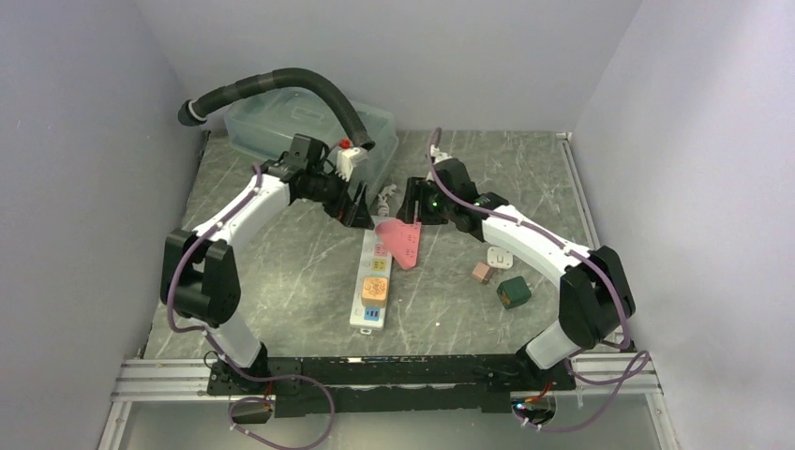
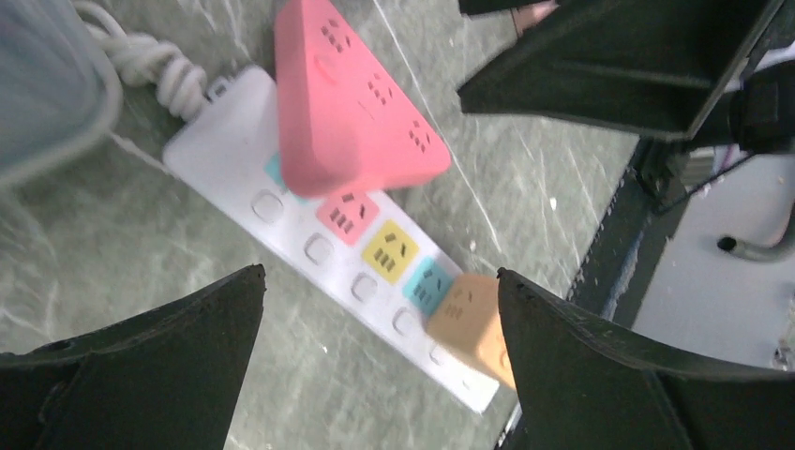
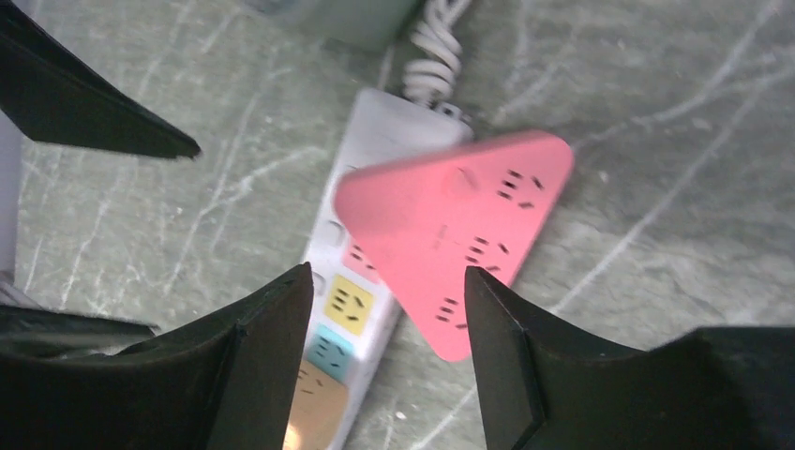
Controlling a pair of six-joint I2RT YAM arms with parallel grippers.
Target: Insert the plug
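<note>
A pink triangular plug (image 1: 401, 243) sits on the far part of a white power strip (image 1: 364, 281) and overhangs its right side; its underside is hidden, so I cannot tell whether it is seated. In the left wrist view, a bit of blue socket (image 2: 278, 172) shows beside the pink plug (image 2: 361, 117). My left gripper (image 1: 358, 216) stands open just left of the strip, nothing between its fingers. To the plug's right, my right gripper (image 1: 411, 201) hovers above it, fingers apart and empty; the plug (image 3: 459, 220) shows beyond its fingers (image 3: 516, 347).
A wooden plug (image 1: 374, 292) is on the strip's near end. Behind lies a clear bin (image 1: 272, 117) with a black hose (image 1: 267, 82) above it. A white plate (image 1: 500, 258), a small brown block (image 1: 482, 273) and a green block (image 1: 514, 292) lie at right.
</note>
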